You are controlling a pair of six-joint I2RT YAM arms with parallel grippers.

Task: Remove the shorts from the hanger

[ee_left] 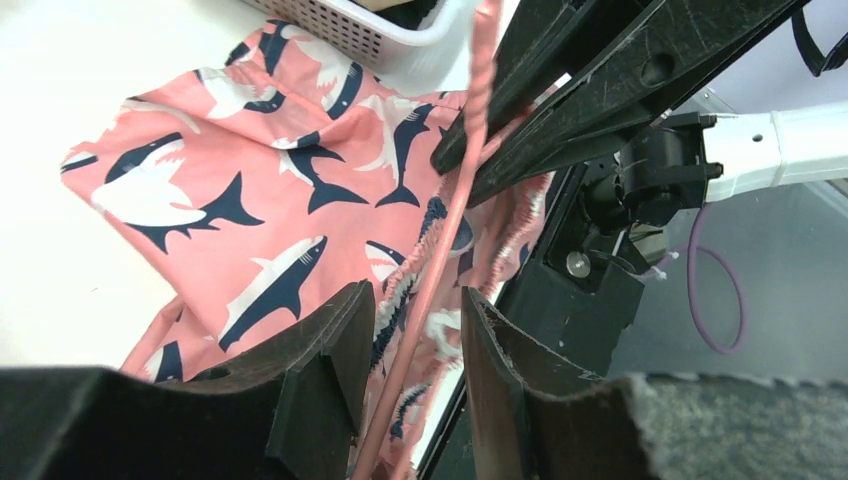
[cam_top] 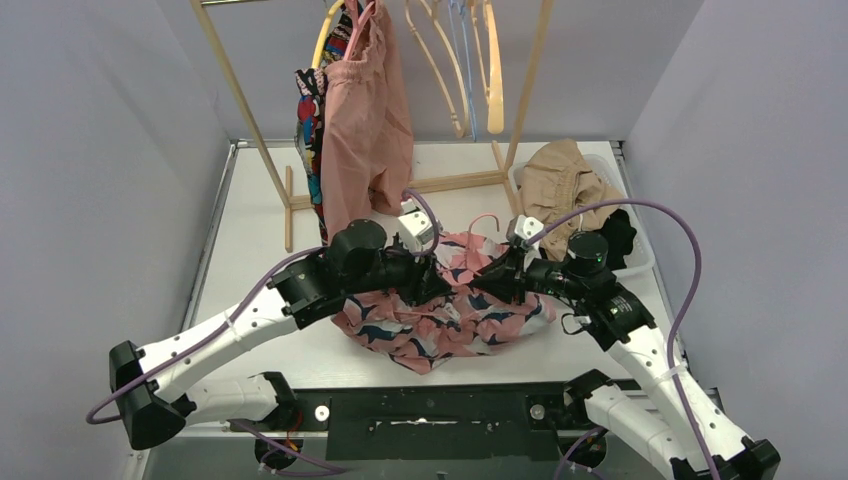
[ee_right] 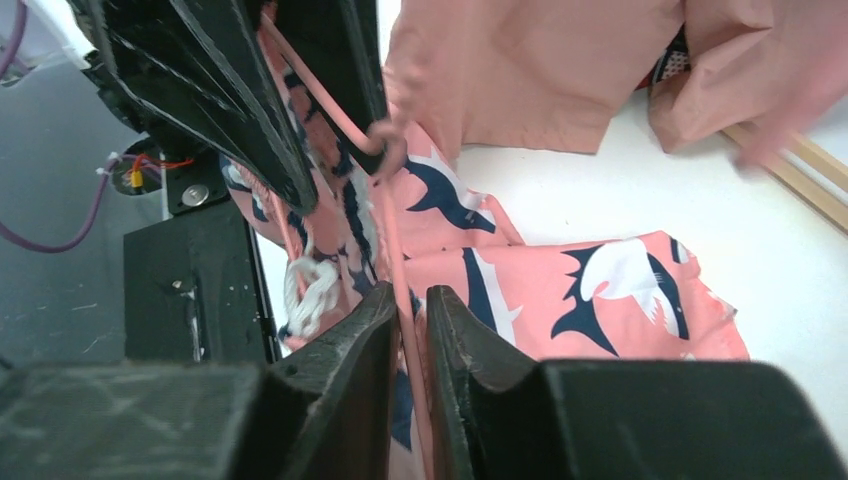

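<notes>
The pink shark-print shorts [cam_top: 440, 335] lie bunched on the table below both grippers. Their pink hanger [cam_top: 484, 217] shows its hook behind the grippers. In the left wrist view the hanger bar [ee_left: 425, 290] runs between the parted fingers of my left gripper. My right gripper has its fingers slightly apart with the thin hanger bar [ee_right: 398, 260] between them. From above, the left gripper [cam_top: 446, 290] and right gripper [cam_top: 476, 285] face each other at close range. The shorts' waistband is partly hidden by the grippers.
A wooden rack [cam_top: 455, 183] stands behind, with pink trousers [cam_top: 365, 130] hanging at left and several empty hangers [cam_top: 495, 100] at right. A white basket [cam_top: 640, 255] holding tan clothing [cam_top: 565, 180] sits at the right. Bare table lies at the left.
</notes>
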